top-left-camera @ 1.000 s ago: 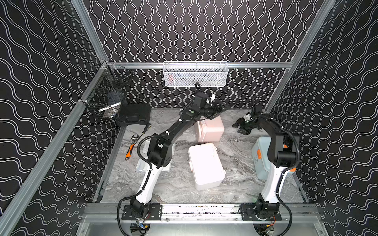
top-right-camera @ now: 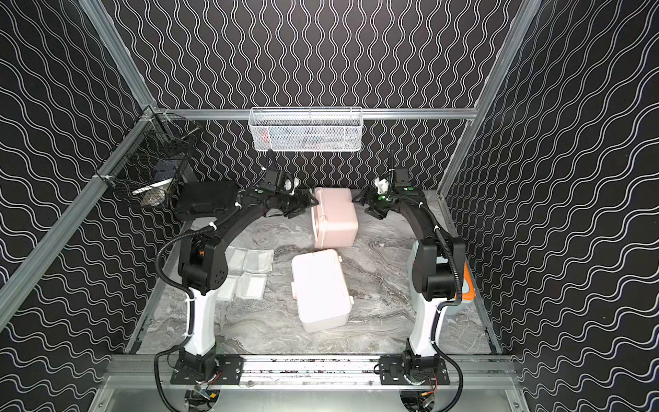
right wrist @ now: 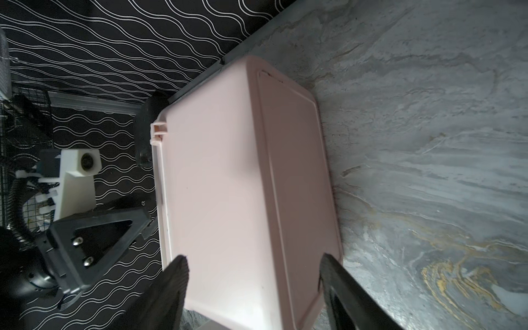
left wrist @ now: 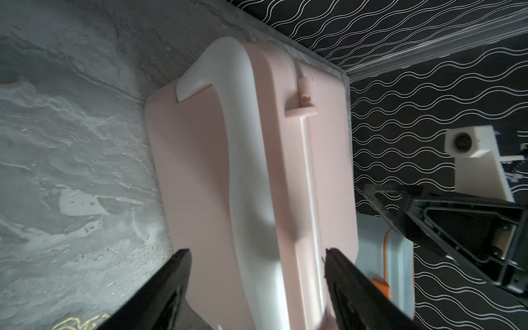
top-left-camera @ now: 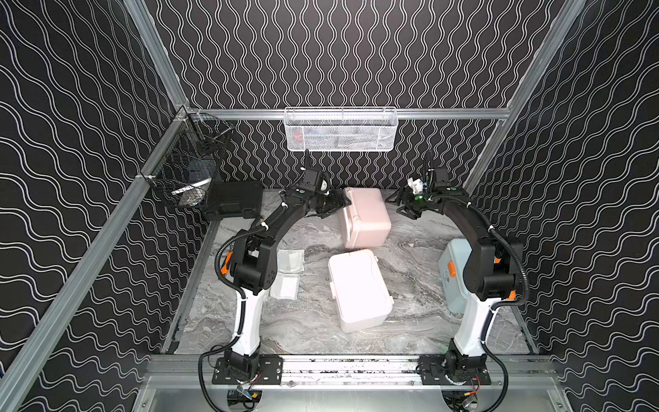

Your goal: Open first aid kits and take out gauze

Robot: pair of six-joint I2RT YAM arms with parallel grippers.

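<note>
A closed pink first aid kit stands near the back wall, its pale handle and lid seam facing left. My left gripper is open at the kit's left side, and in the left wrist view its fingers lie on either side of the handle and rim. Across from it, on the kit's right, my right gripper stands open, with the kit's corner edge showing between its fingers. Whether either one touches the kit I cannot tell. Several flat white gauze packets lie on the left of the table.
Front centre holds a closed white kit. A blue-grey kit with orange latches sits by the right arm. At the back left is a black case; an orange tool lies partly behind the left arm. Clear table separates the kits.
From above the pink kit my left gripper has moved to its left side. My right gripper has come in leftward and back toward the kit. The kit itself has stayed put.
</note>
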